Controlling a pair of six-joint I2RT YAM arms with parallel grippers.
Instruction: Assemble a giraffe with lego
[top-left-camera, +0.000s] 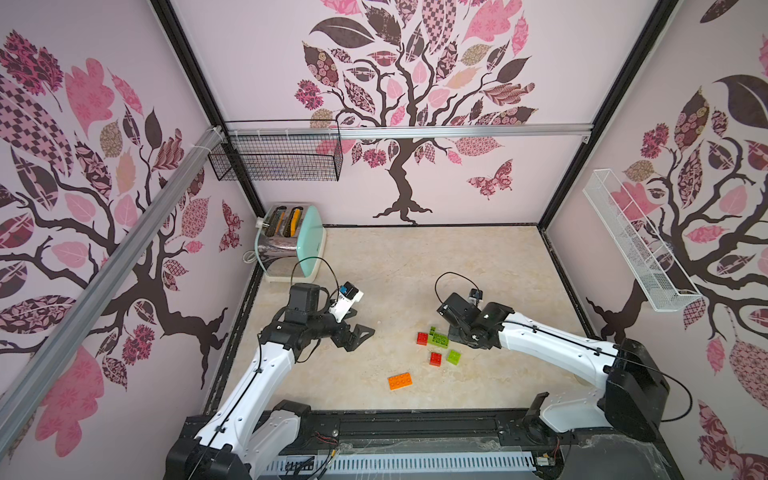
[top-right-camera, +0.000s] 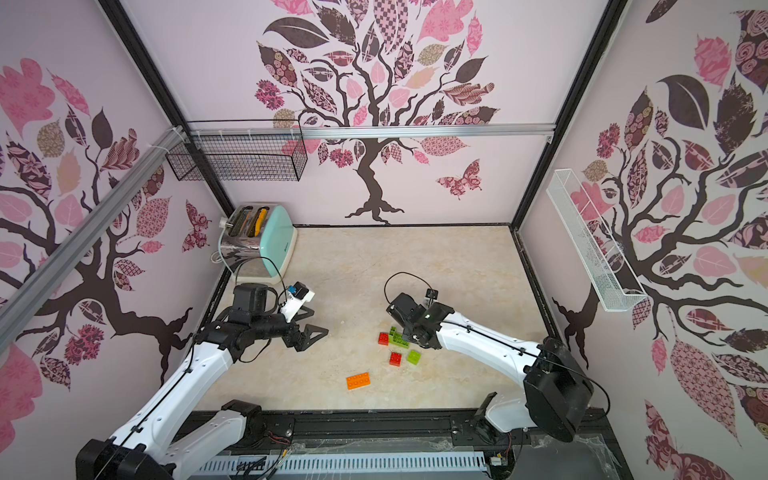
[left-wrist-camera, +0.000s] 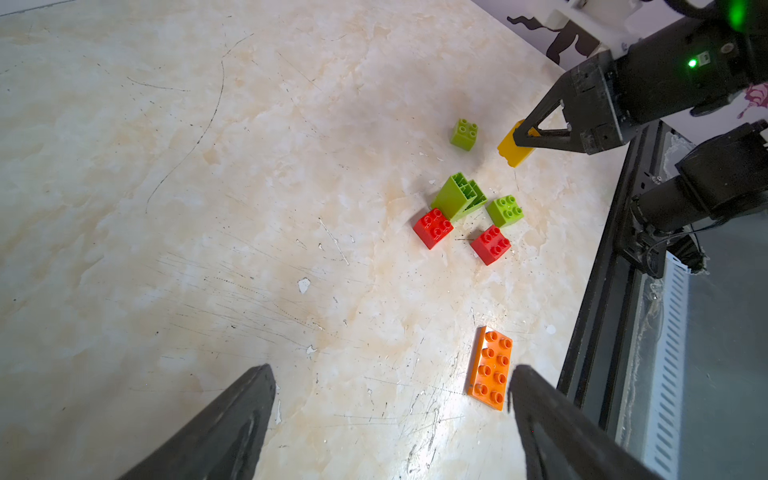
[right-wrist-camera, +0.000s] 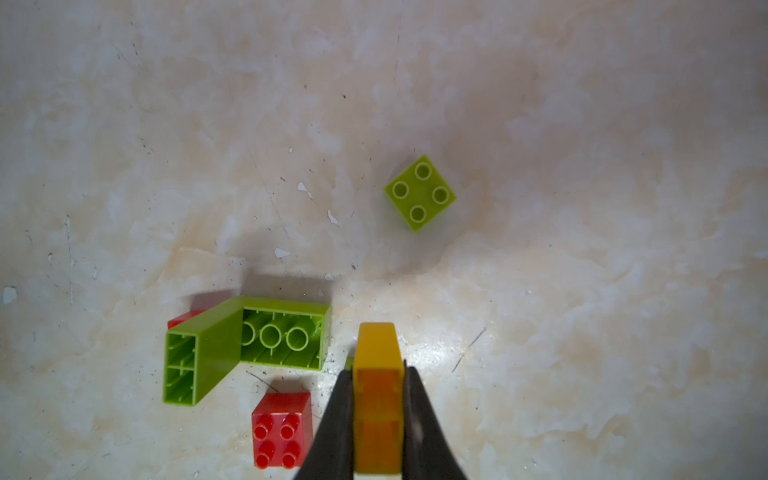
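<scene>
My right gripper is shut on a yellow-orange brick (right-wrist-camera: 377, 348), held above the table. In the right wrist view a green joined piece (right-wrist-camera: 284, 333) stands upside down, hollow underside showing, left of the held brick. Just below it is a red brick (right-wrist-camera: 281, 430), studs up; another red brick (left-wrist-camera: 433, 228) touches or nearly touches the green piece. A small green brick (right-wrist-camera: 420, 193) sits apart on the far side, and a second green one (left-wrist-camera: 505, 210) lies nearer the front. My left gripper stands open and empty, away from an orange brick (left-wrist-camera: 490, 368).
A mint-green toaster (top-left-camera: 308, 232) stands at the back left. Wire baskets hang on the walls, a black one (top-left-camera: 280, 156) and a white one (top-left-camera: 644, 240). The table (top-left-camera: 384, 264) is bare behind the bricks.
</scene>
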